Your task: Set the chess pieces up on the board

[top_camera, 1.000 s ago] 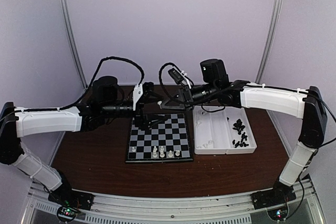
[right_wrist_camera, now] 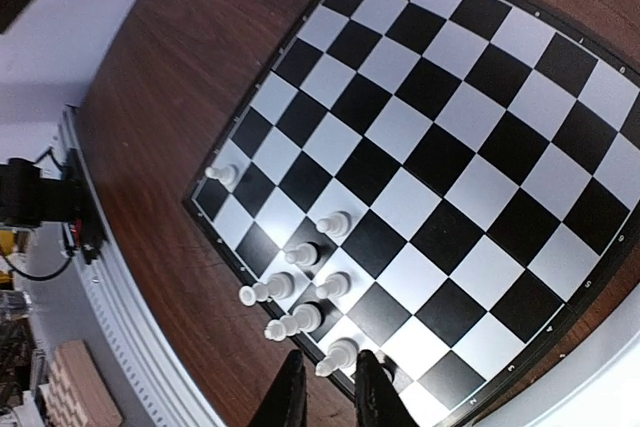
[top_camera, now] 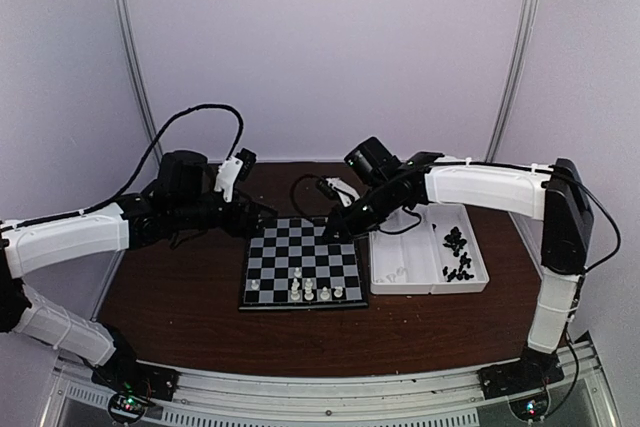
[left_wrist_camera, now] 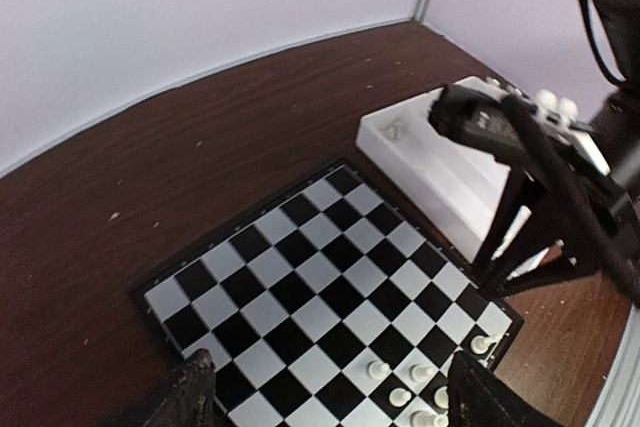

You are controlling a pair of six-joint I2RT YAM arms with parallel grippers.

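Note:
The chessboard (top_camera: 285, 247) lies mid-table, several white pieces standing along its near side, among them a piece (right_wrist_camera: 220, 171) near one corner. My left gripper (top_camera: 255, 222) hangs over the board's far left; in the left wrist view its fingertips show at the bottom edge, apart. My right gripper (top_camera: 335, 232) is over the board's right part; in the right wrist view its dark fingertips sit apart beside the near pieces, and a white piece standing on the board shows between them.
A white tray (top_camera: 428, 282) right of the board holds a few white pieces and several black pieces (top_camera: 455, 244). Bare wood surrounds the board at the front and left. Pale walls enclose the table.
The two arms have drawn apart: my left gripper moved back to the left, and my right gripper came down toward the board's right side. The pieces on the board look changed: one more white piece now stands behind the near group.

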